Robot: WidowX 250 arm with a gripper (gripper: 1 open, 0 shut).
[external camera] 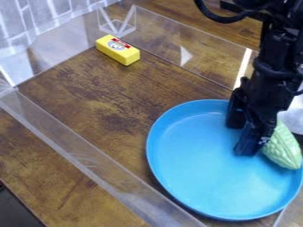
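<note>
A blue plate (201,168) lies on the wooden board at the lower right, with a pale green cabbage-like piece (282,149) on its right part. My black gripper (246,135) is low over the plate's upper right, open, just left of the green piece. Whether it touches the piece is hard to tell, as the dark fingers hide part of the area.
A yellow box (117,50) lies at the upper left. A white object (293,115) is partly hidden behind the arm at the right. Clear plastic walls edge the board. The middle left of the board (95,106) is bare.
</note>
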